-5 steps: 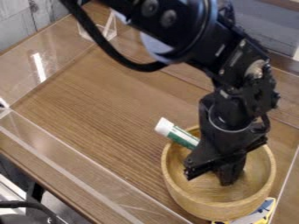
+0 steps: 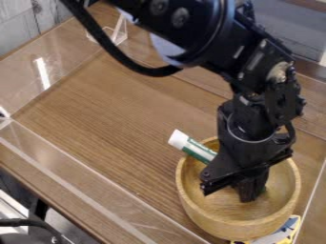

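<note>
A black robot gripper (image 2: 250,177) reaches down into a round tan bowl (image 2: 201,208) at the lower right of the camera view, its fingertips low inside it. A white and green tube (image 2: 192,145) leans on the bowl's back-left rim, partly behind the gripper. The gripper looks shut; whether anything thin is between its fingertips is hidden in shadow.
A wooden table (image 2: 90,124) is clear to the left and behind. A yellow and white object (image 2: 283,233) lies at the bowl's front right, near the lower edge. A clear object stands at the far back left.
The gripper and arm have shifted very slightly within the bowl; otherwise little differs.
</note>
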